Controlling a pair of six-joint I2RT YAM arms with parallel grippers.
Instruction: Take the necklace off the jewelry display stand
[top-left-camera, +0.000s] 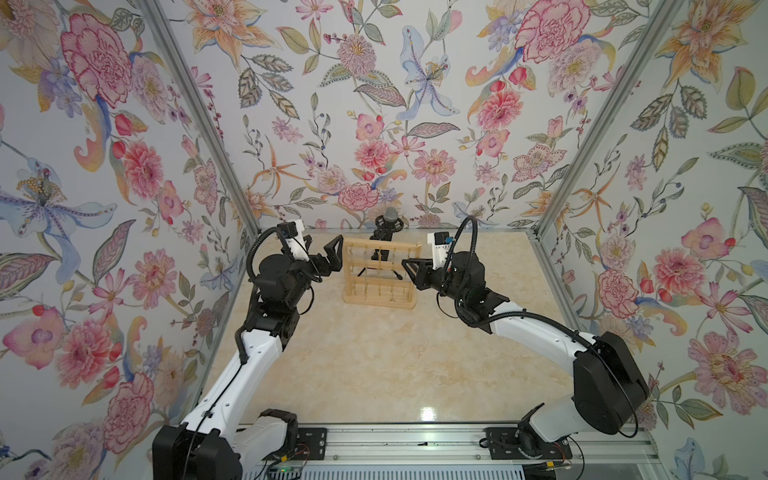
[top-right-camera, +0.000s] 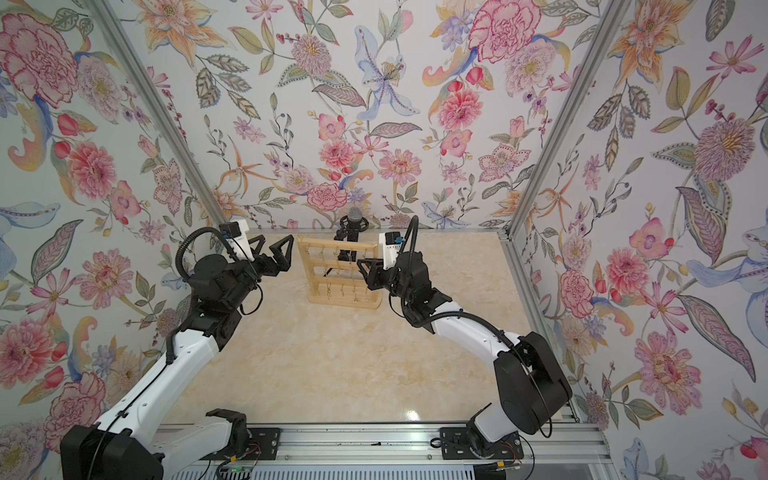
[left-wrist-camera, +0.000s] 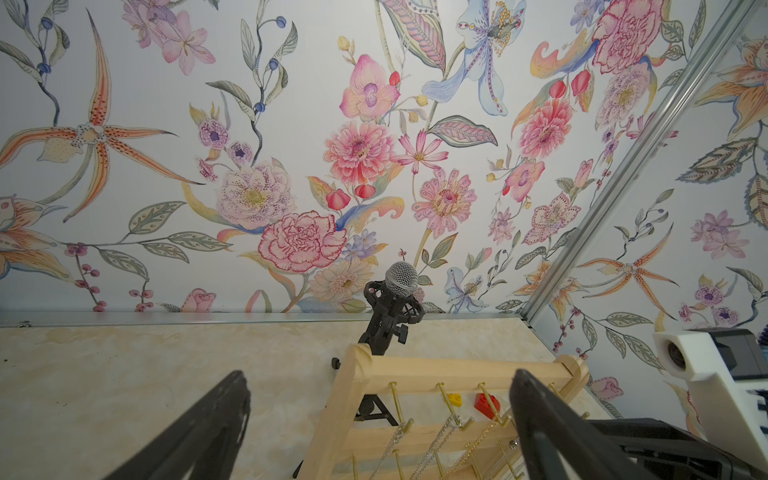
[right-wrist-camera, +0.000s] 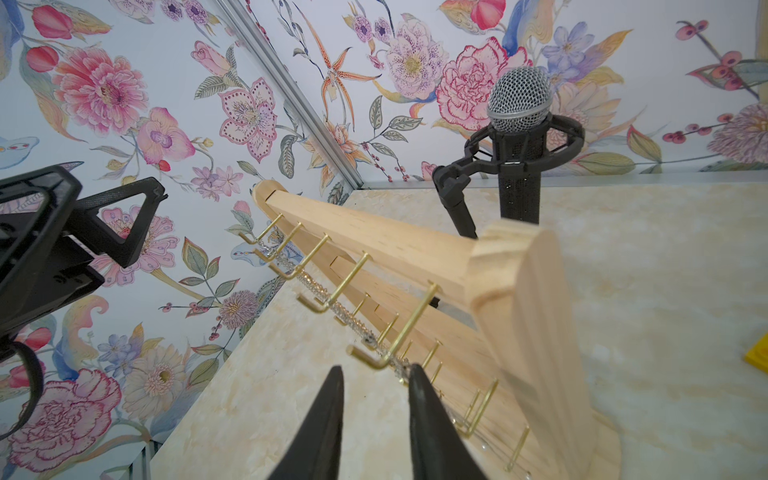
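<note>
The wooden display stand (top-left-camera: 346, 288) stands at the back centre, with brass hooks (right-wrist-camera: 414, 318) and necklace chains (left-wrist-camera: 438, 444) hanging from them. My left gripper is open, up at the stand's left, its blurred fingers framing the stand in the left wrist view. My right gripper is at the stand's right end, just in front of the hooks, its two fingers apart with nothing visible between them. In the right wrist view its fingertips sit a little below the nearest upper hook.
A microphone on a black mount (right-wrist-camera: 518, 112) stands behind the stand. Small yellow (left-wrist-camera: 453, 398) and red (left-wrist-camera: 486, 405) objects lie behind it. The front of the table is clear, and patterned walls close in the sides and back.
</note>
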